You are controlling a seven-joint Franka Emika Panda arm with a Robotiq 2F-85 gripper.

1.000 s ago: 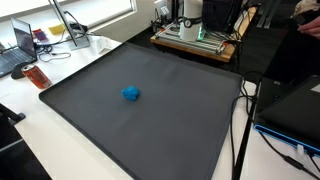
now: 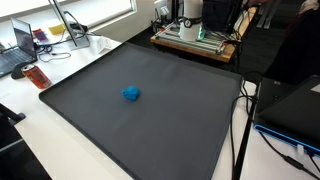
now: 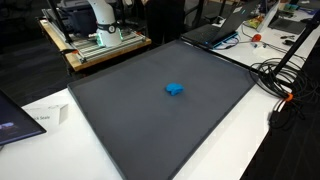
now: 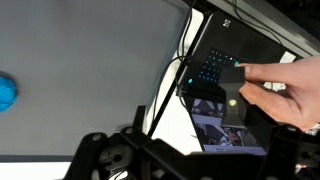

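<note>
A small crumpled blue thing (image 2: 130, 93) lies on the dark grey tabletop (image 2: 170, 125), towards its left side in exterior view 1. The same blue thing (image 3: 174, 88) rests on the grey surface in exterior view 2, and part of it (image 4: 6, 93) shows at the left edge of the wrist view. My gripper is open, seen only in the wrist view, well to the right of the blue thing. A person's hand (image 4: 292, 90) holds a dark block (image 4: 240, 90) close to my gripper; whether it touches my fingers I cannot tell.
A laptop (image 4: 225, 125) and loose cables lie below the hand, beyond the table's edge. A red-orange can (image 2: 37, 77) stands left of the table in exterior view 1. Cables (image 3: 285, 85) gather at the right in exterior view 2. Most of the grey tabletop is clear.
The blue thing has stayed in place.
</note>
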